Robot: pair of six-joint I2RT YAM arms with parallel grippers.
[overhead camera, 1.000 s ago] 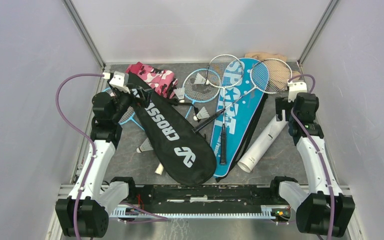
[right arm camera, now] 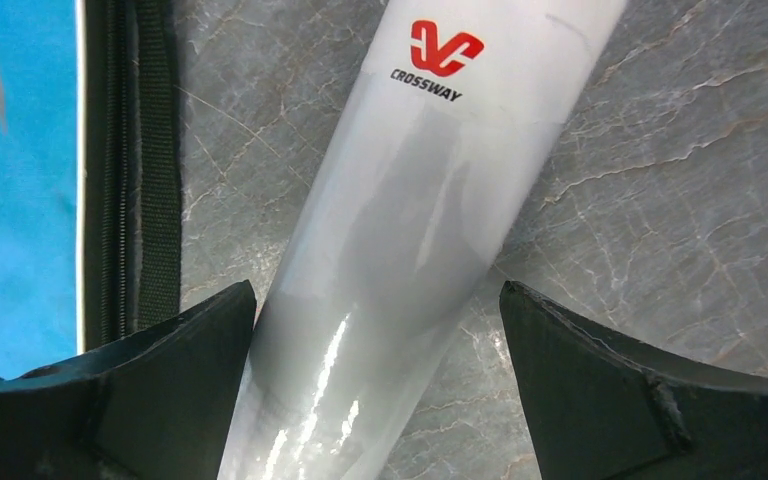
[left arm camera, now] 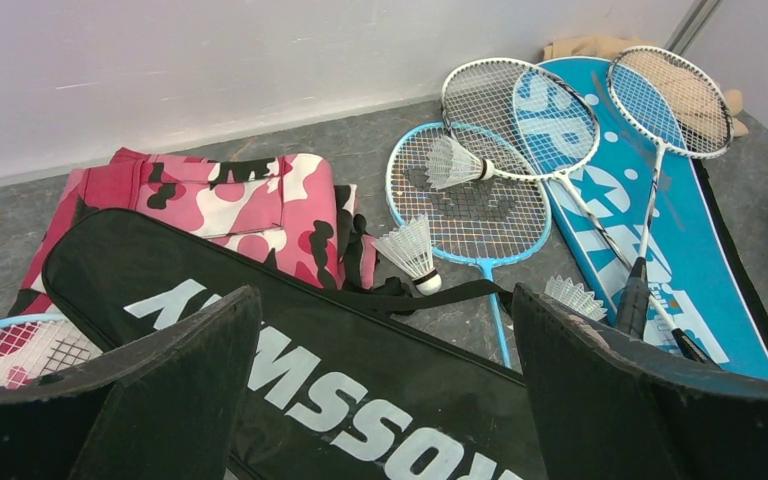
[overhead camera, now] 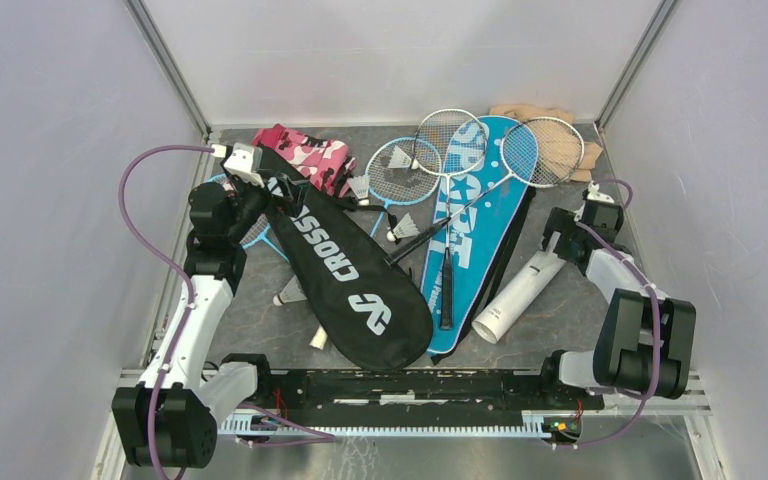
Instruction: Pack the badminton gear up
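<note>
A white shuttlecock tube (overhead camera: 519, 295) lies slantwise on the floor at the right. Over its far part is my right gripper, open, with the tube showing between its fingers. My left gripper is open above the far end of the black racket bag (overhead camera: 345, 262), nothing held. A blue racket bag (overhead camera: 485, 205) lies in the middle with two white rackets (left arm camera: 520, 118) across it. Left of these is a blue racket (left arm camera: 470, 190). Shuttlecocks (left arm camera: 412, 253) lie around it. Another blue racket (left arm camera: 20, 352) is partly under the black bag.
A pink camouflage bag (overhead camera: 305, 157) is folded at the back left. Tan cloth (overhead camera: 560, 150) lies in the back right corner. Walls close in the floor at the back and sides. Bare floor (overhead camera: 580, 320) shows right of the tube.
My right gripper has come down and closer to the tube. The left arm has barely shifted.
</note>
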